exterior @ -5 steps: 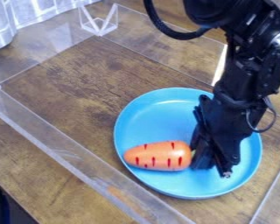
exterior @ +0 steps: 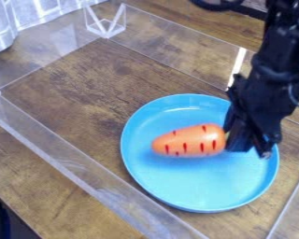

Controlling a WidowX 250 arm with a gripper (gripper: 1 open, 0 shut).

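Observation:
An orange toy carrot (exterior: 187,141) with red stripes is over the blue plate (exterior: 190,189), angled with its narrower end toward the left. My black gripper (exterior: 237,140) comes down from the upper right to the carrot's right end, its fingertips close around or against that end. The fingers are dark and partly blurred, and the carrot's green top is hidden among them.
A wooden tabletop (exterior: 83,93) surrounds the plate, with bare room to the upper left. Clear plastic strips run along the left and lower sides and across the back. A white ribbed object (exterior: 5,21) stands at the top left corner.
The carrot has moved up and to the right along with my gripper, which has also shifted that way from lower over the plate.

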